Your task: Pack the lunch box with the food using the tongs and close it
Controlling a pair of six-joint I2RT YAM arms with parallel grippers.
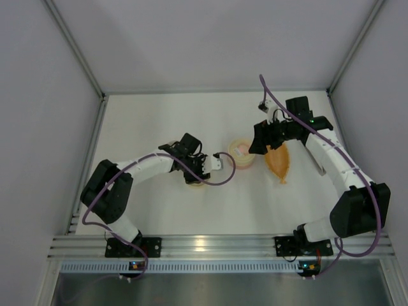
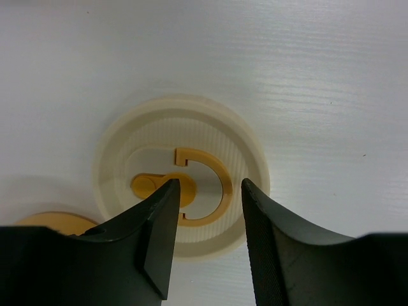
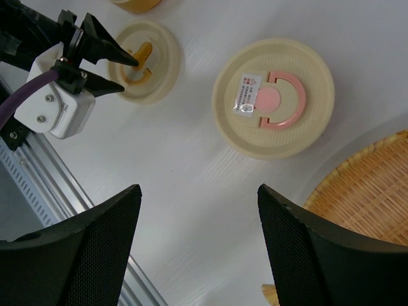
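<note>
A round cream lunch box lid with an orange curved handle lies below my left gripper. The gripper's fingers are parted, and I see nothing held between them. From the right wrist view, the left gripper is close to this orange-handled box. A second round box, with a pink handle and a white label, sits ahead of my right gripper. The right gripper stands open and empty, above the table near this box.
To the right of the pink-handled box is a woven basket, also visible from above as an orange-brown tray. A yellowish round container stands behind the left gripper, partly out of frame. The table's front middle is clear.
</note>
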